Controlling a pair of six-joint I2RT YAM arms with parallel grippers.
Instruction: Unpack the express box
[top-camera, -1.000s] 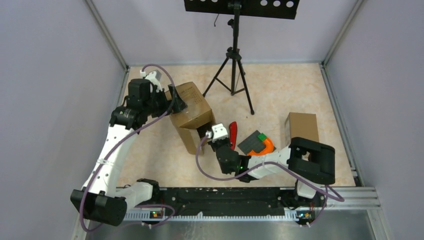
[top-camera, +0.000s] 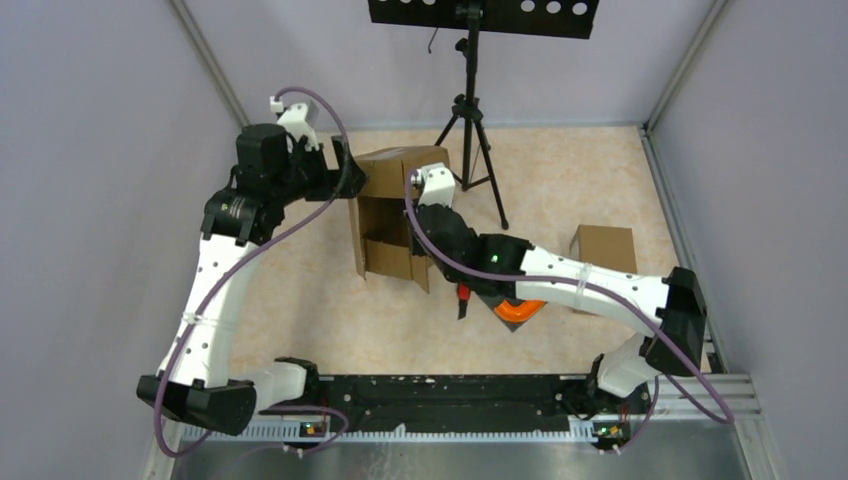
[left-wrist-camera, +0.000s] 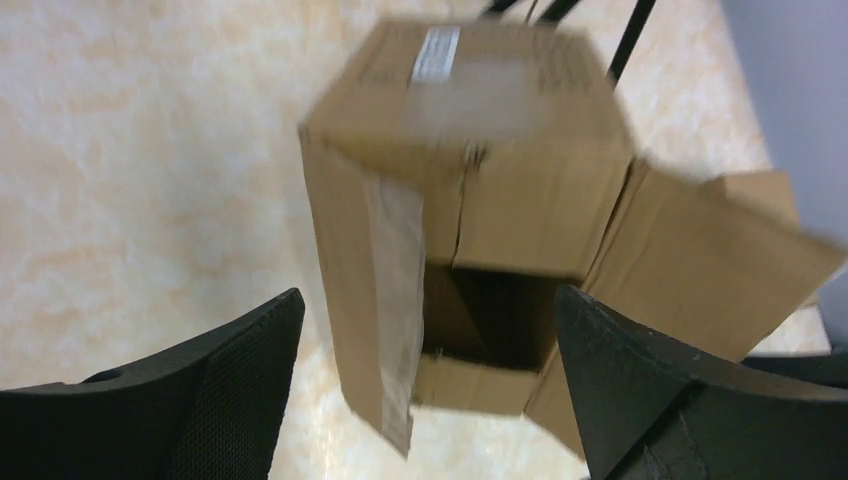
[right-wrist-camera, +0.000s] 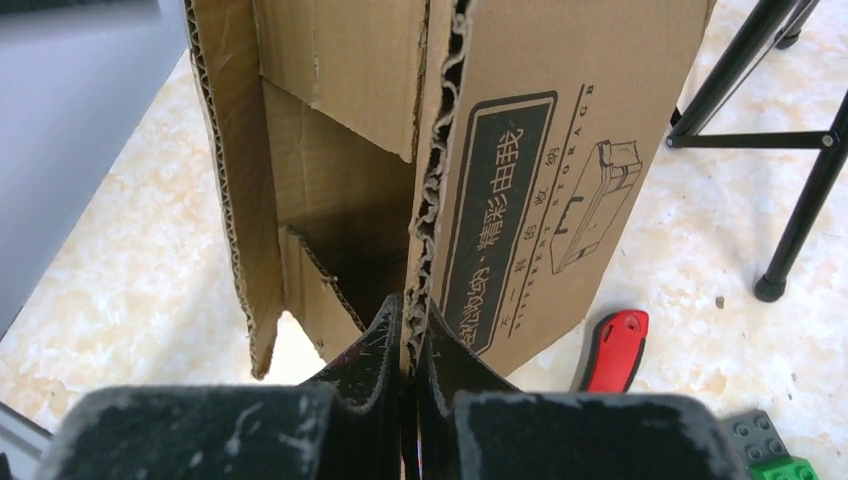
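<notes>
The brown cardboard box (top-camera: 402, 176) stands near the table's middle, its open end facing the front with flaps spread. Inside it is dark, and no contents show. My right gripper is shut on the box's right flap (right-wrist-camera: 520, 200), pinching its corrugated edge; printed writing and a drawing of a case cover that panel. At the box's upper left, my left gripper stands open, fingers wide apart. The box lies beyond these fingers in the left wrist view, and whether they touch it I cannot tell.
A red box cutter (right-wrist-camera: 618, 350) lies right of the box. Part of an orange tool (top-camera: 518, 310) shows beneath the right arm. A smaller closed box (top-camera: 605, 248) stands at the right, and a black tripod (top-camera: 467, 110) behind.
The box has turned so its open end faces front. My right gripper has moved toward the back. The left gripper has moved back and slightly left, staying open.
</notes>
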